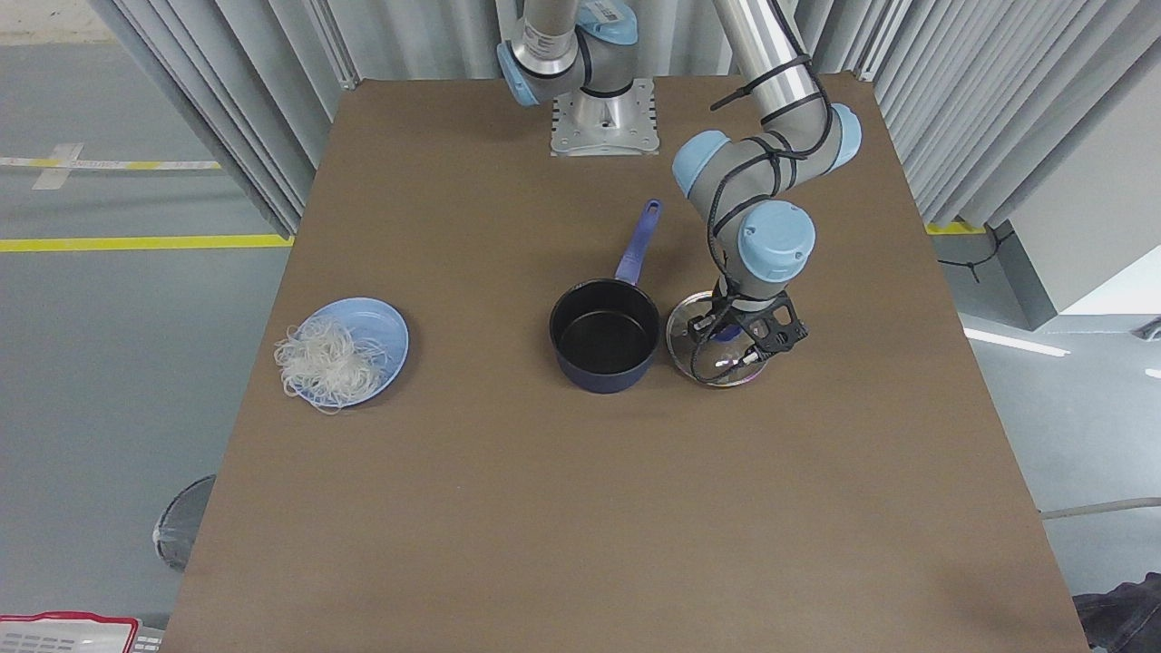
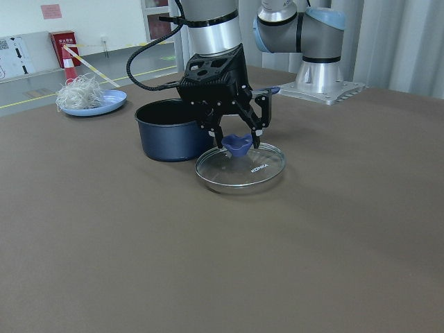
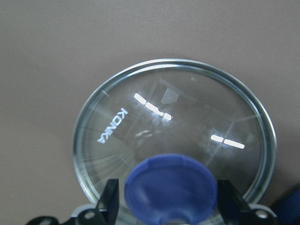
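Note:
A glass lid [image 3: 154,112] with a blue knob [image 3: 169,187] lies beside the dark saucepan [image 1: 604,337], on the table to its right in the front view. My gripper [image 2: 236,139] is low over the lid, a finger on either side of the knob. In the wrist view the fingertips sit at the knob's edges; whether they grip it I cannot tell. The pan is open, its interior empty, its blue handle [image 1: 638,244] pointing to the back.
A blue plate [image 1: 383,332] with white noodles sits at the left. My own arm's base [image 1: 604,131] stands at the back. The front of the brown table [image 1: 609,522] is clear.

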